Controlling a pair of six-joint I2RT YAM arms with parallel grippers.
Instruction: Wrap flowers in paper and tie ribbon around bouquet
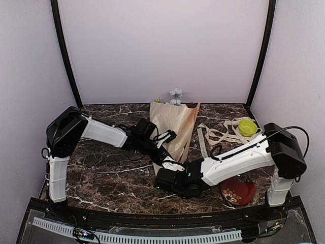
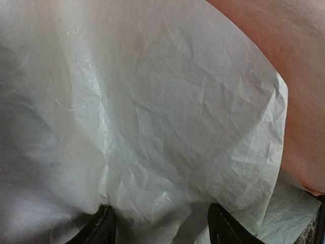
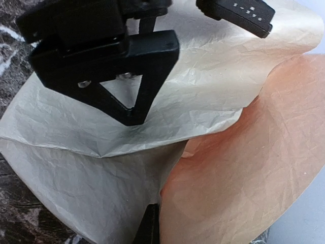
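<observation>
The bouquet's beige wrapping paper [image 1: 172,119] stands mid-table, with a white flower [image 1: 176,94] and a small yellowish one [image 1: 158,100] showing past its far edge. My left gripper is open in the left wrist view, with pale crinkled paper [image 2: 172,117] filling the space before its fingers. In the right wrist view, those left fingers [image 3: 152,66] lie against the pale outer sheet. At the bottom of that view, my right gripper is shut beside the edge of the peach-toned sheet [image 3: 244,162]; whether paper is pinched there is unclear. The stems are hidden.
A cream ribbon [image 1: 216,134] lies loosely looped right of the bouquet, near a yellow-green bowl [image 1: 247,127]. A red flowered plate [image 1: 244,190] sits at front right, partly under the right arm. The marble table's left part [image 1: 111,173] is clear.
</observation>
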